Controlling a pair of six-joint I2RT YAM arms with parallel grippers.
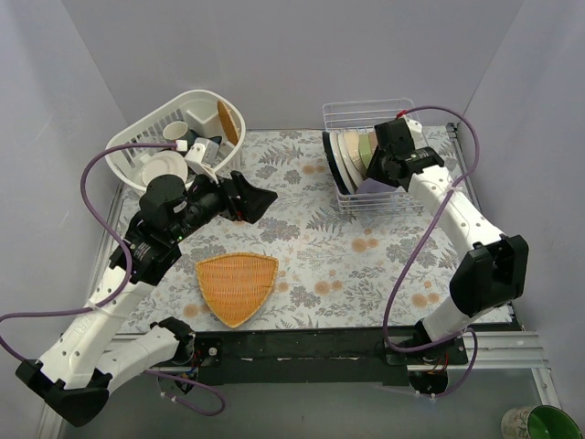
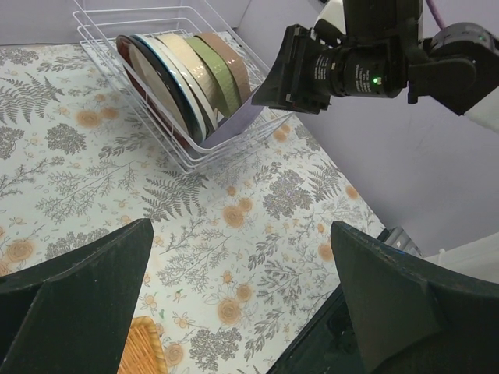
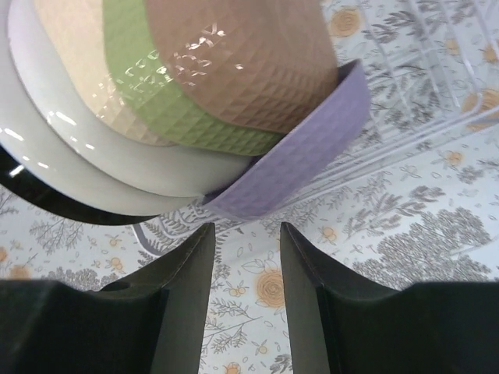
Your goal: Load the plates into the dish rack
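The purple plate leans aslant in the dish rack, low against the rack's near side, partly under the brown plate. Left of it, a green plate, a cream plate, white plates and a black-rimmed plate stand in a row. My right gripper is just short of the purple plate, its fingers parted with nothing between them. Over the table's left part hangs my left gripper, open and empty, far from the rack.
A white basket with cups, a plate and other dishes stands at the back left. On the table lies an orange woven mat. The rack's right end is free of plates. Grey walls border the table.
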